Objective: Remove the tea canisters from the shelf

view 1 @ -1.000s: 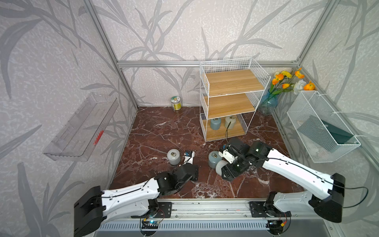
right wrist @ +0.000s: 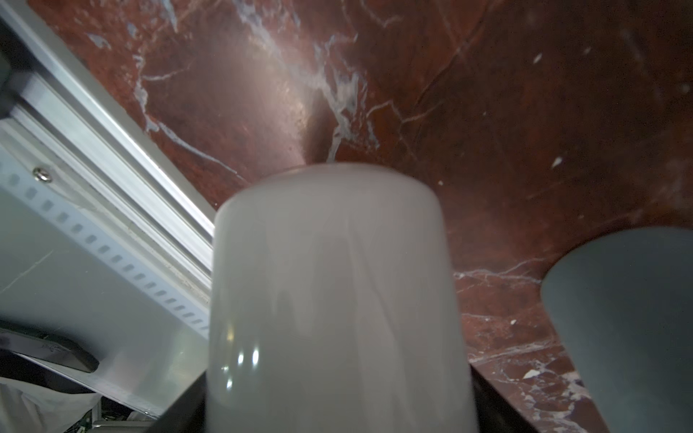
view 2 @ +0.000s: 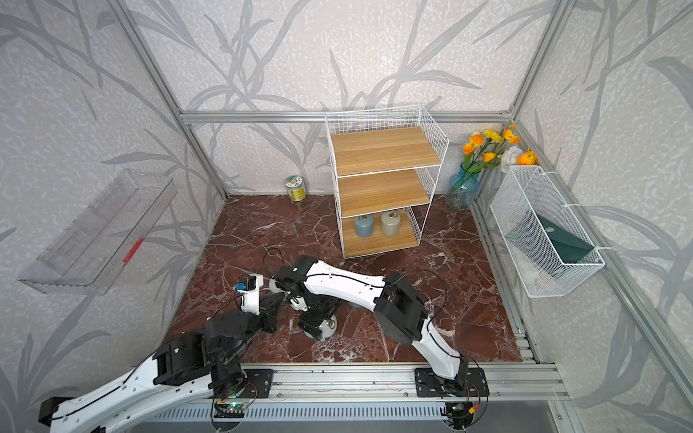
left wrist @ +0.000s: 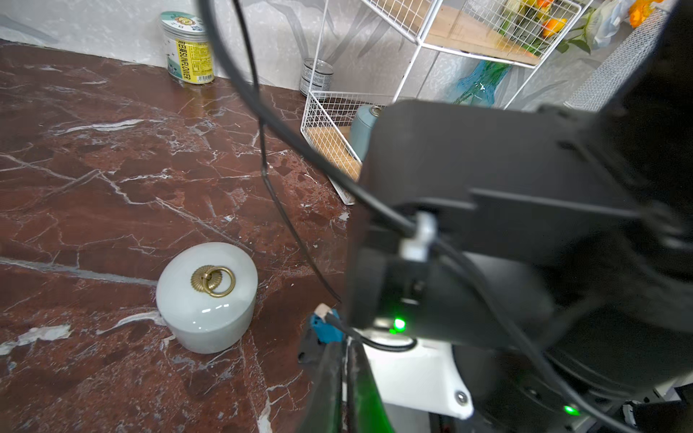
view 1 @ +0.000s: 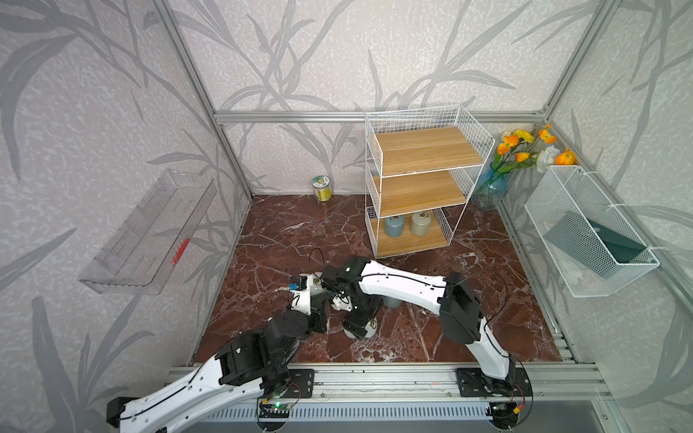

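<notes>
On the shelf's (view 1: 426, 242) bottom board stand a blue-grey canister (view 1: 394, 226) and a beige canister (view 1: 420, 224). My right gripper is shut on a pale canister (right wrist: 339, 288) that fills the middle of the right wrist view, tilted, over the table's front area. A blue-grey canister (right wrist: 635, 324) stands on the table, mostly hidden by the right arm in the top left view. Another white canister (left wrist: 206, 292) with a brass ring rests on the table left of my left gripper, which is shut with nothing visible between its fingers.
A yellow-labelled tin (view 1: 322, 188) stands at the back wall. A blue flower vase (view 1: 492, 187) is right of the shelf. Wire basket (view 1: 592, 231) and clear tray (view 1: 148, 231) hang on the side walls. The left rear table is clear.
My right gripper has carried its pale canister leftward across the front of the table. The left arm has drawn back to the left, and now partly covers the white canister from above.
</notes>
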